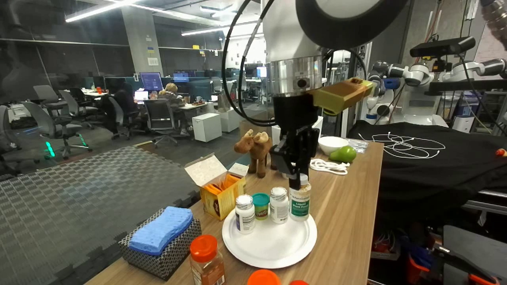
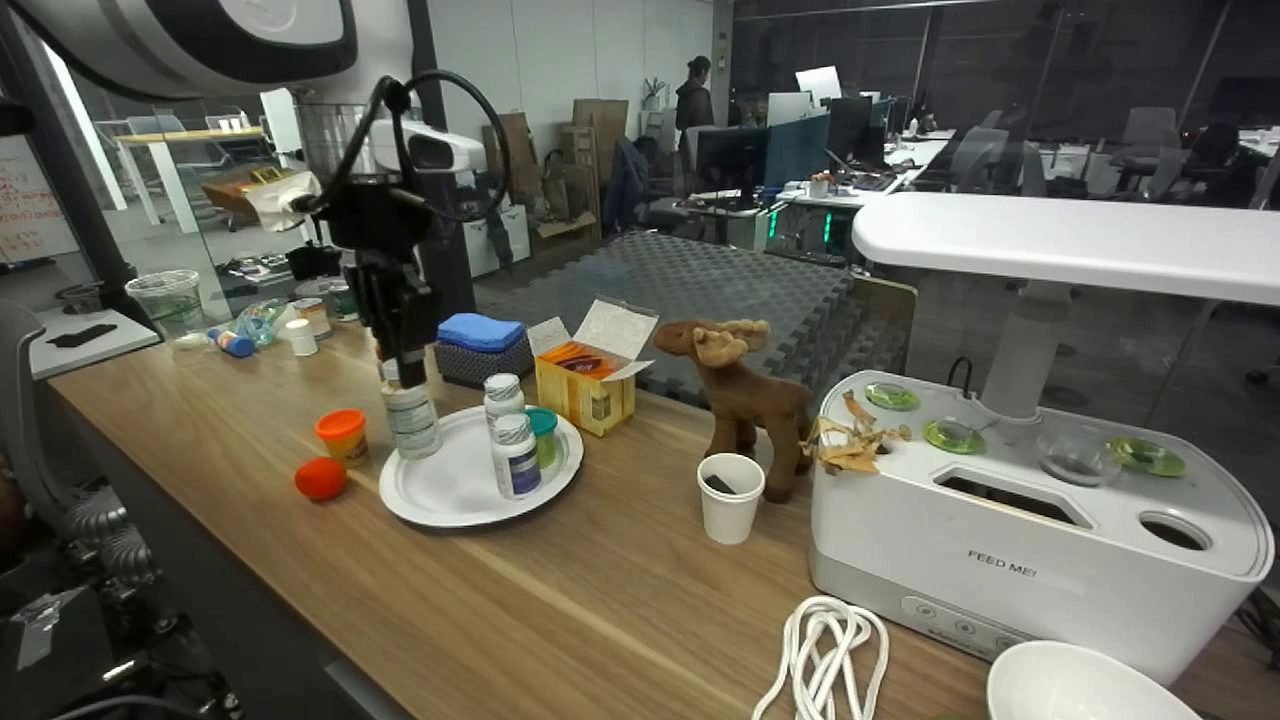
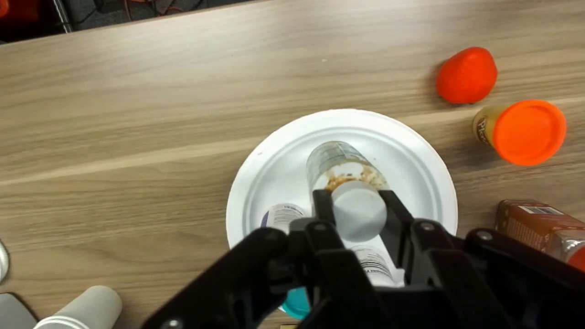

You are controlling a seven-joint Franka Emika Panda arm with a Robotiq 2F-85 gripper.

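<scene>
My gripper is shut on the white cap of a liquid plant food bottle (image 1: 300, 203), one finger on each side of it. The bottle stands close to upright over the white plate (image 1: 271, 249), at the edge away from the yellow box; whether its base touches the plate I cannot tell. Two white pill bottles share the plate, one at the left (image 1: 245, 214) and one beside the plant food (image 1: 279, 205). Between these two is a teal-lidded tub (image 1: 261, 206). In the wrist view my fingers partly cover the pill bottles and the tub.
Near the plate are an orange-lidded tub (image 2: 343, 436), a red ball-like object (image 2: 320, 479), a spice jar (image 1: 207, 263) and an open yellow box (image 2: 585, 378). A toy moose (image 2: 758, 408) and a paper cup (image 2: 729, 500) stand farther along. Bare wood lies along the table's front edge.
</scene>
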